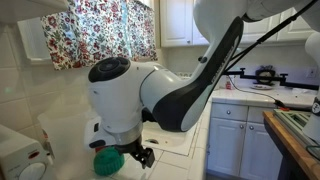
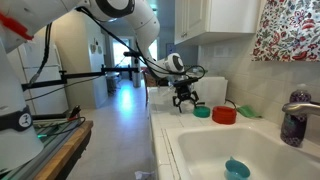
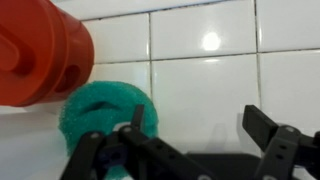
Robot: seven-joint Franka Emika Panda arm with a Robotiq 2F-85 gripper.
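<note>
A green round object (image 3: 100, 116) lies on the white tiled counter at the lower left of the wrist view, partly hidden by one of my fingers. My gripper stands open, with bare tile between its fingers. In exterior view 1 the green object (image 1: 108, 162) shows beneath the gripper's left side. From exterior view 2, my gripper (image 2: 184, 99) is low above the counter, just left of the green object (image 2: 202, 111).
A red round container (image 3: 58, 50) is right behind the green object. The sink (image 2: 205, 145) holds a teal cup (image 2: 236, 169), and a silver faucet (image 2: 296, 115) rises at its rim. Tile to the right of the green object is clear.
</note>
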